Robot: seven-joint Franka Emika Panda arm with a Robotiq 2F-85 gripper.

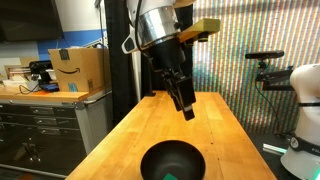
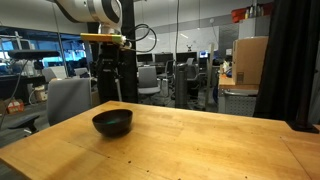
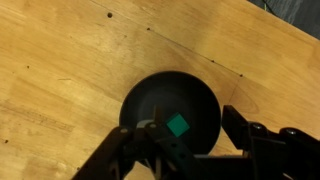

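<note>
A round black bowl (image 1: pixel 172 152) stands upright on the wooden table, and a small green block (image 3: pixel 178 125) lies inside it. My gripper hangs over the bowl's near side in the wrist view, its fingers open and nothing between them. In exterior view 1 the gripper (image 1: pixel 186 112) is above the bowl's far right rim, clear of it. The second exterior view shows the same bowl (image 2: pixel 113 122) from the side; its wall hides the block there.
Bare wood covers most of the table (image 2: pixel 200 140) around the bowl. A cardboard box (image 1: pixel 80 69) sits on a separate cabinet at the left. The white base of another device (image 1: pixel 302 155) stands at the right edge.
</note>
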